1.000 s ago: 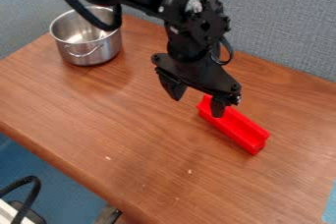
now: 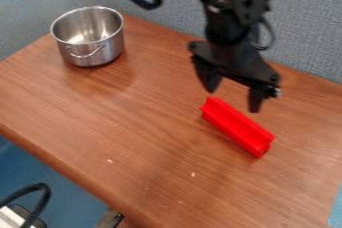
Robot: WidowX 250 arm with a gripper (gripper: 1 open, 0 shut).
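My gripper (image 2: 235, 80) hangs over the right half of the wooden table, its two dark fingers spread apart with nothing visible between them. Just below it a red elongated block (image 2: 238, 127) lies diagonally on the table. A steel pot (image 2: 88, 42) with a wire handle stands at the back left.
The wooden table (image 2: 120, 142) is clear in the middle and front left. A grey wall (image 2: 307, 22) runs along the back. Black cables and a small pale device sit at the lower left, off the table's edge.
My gripper has shifted right and slightly up, toward the back of the table. The red block and pot look unmoved.
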